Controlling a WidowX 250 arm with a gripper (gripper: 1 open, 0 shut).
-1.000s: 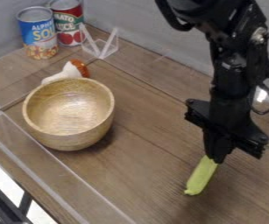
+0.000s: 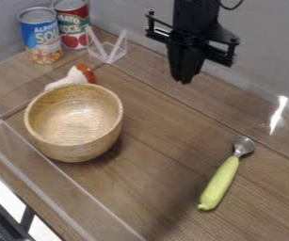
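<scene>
My black gripper (image 2: 184, 58) hangs high over the back of the wooden table, above and behind the other objects; whether its fingers are apart is hard to make out. A spoon with a pale green handle (image 2: 219, 180) lies on the right part of the table, its metal head toward the back. A wooden bowl (image 2: 73, 128) stands at the left, with a small white and orange object (image 2: 73, 78) behind it.
An alphabet soup can (image 2: 42, 38) and a tomato can (image 2: 73, 24) stand at the back left corner against the wall. The middle of the table (image 2: 159, 141) is clear.
My gripper has moved up and back, away from over the spoon, and the spoon now lies fully in view on the table.
</scene>
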